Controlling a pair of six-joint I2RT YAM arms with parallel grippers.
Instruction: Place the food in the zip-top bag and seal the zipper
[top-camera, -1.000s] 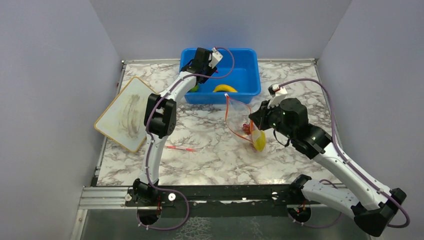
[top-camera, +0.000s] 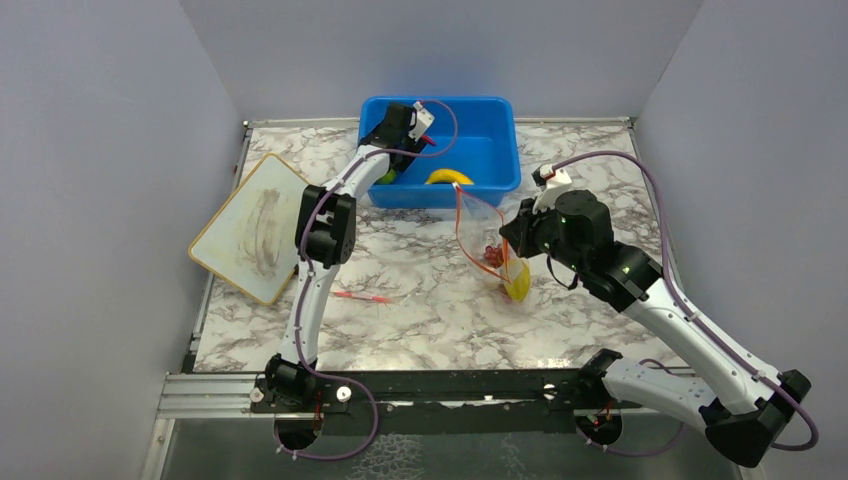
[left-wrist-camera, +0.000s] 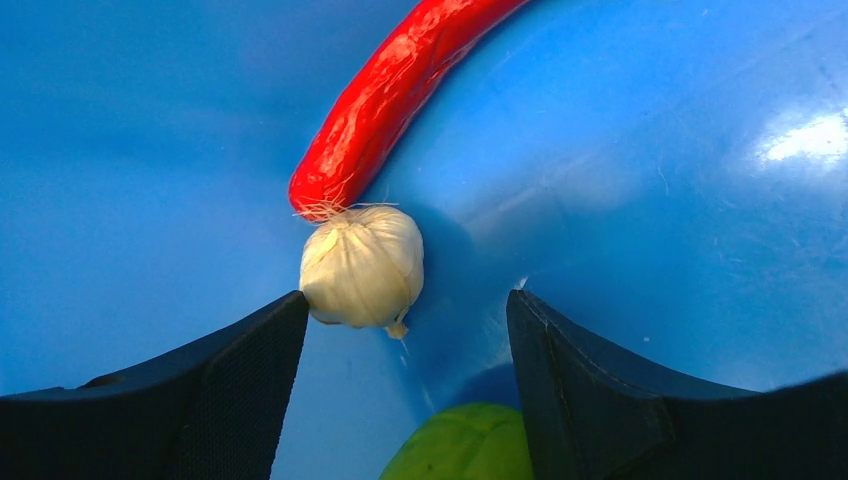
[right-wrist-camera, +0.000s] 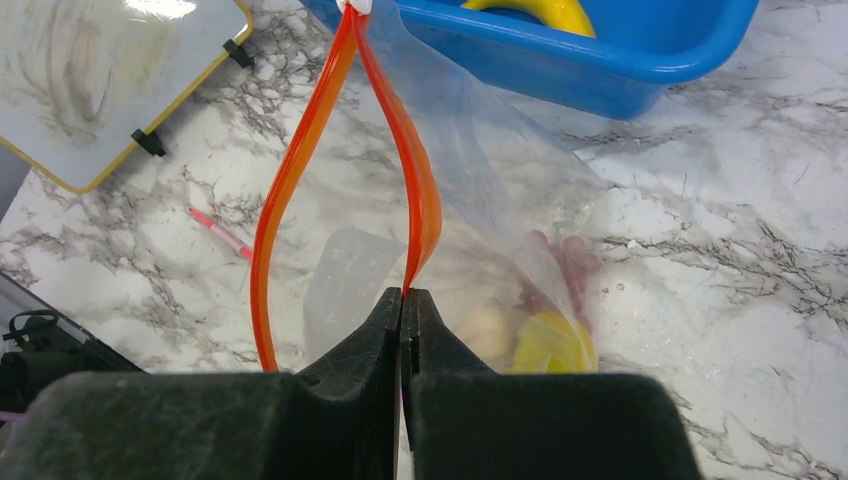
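Over the left part of the blue bin (top-camera: 487, 100) hangs my left gripper, its fingers apart and nothing held. A garlic bulb (left-wrist-camera: 365, 268) lies below, close to the left fingertip, its top touching a red chili pepper (left-wrist-camera: 385, 100). Part of a green vegetable (left-wrist-camera: 466, 450) shows at the bottom of my left wrist view. My right gripper is shut on the orange-edged rim of the clear zip bag (right-wrist-camera: 510, 170), which stands with its mouth spread. Inside the bag are a reddish bunch (right-wrist-camera: 565, 268) and something yellow (right-wrist-camera: 552, 345).
A yellow banana (top-camera: 448, 176) lies in the bin near its front wall. The white board (top-camera: 250, 228) is at the left, a red-and-white pen (top-camera: 360, 297) on the marble table. Table space between pen and bag is clear.
Over the bin, my left gripper has shifted slightly left and a little back. The right arm and bag moved only a little.
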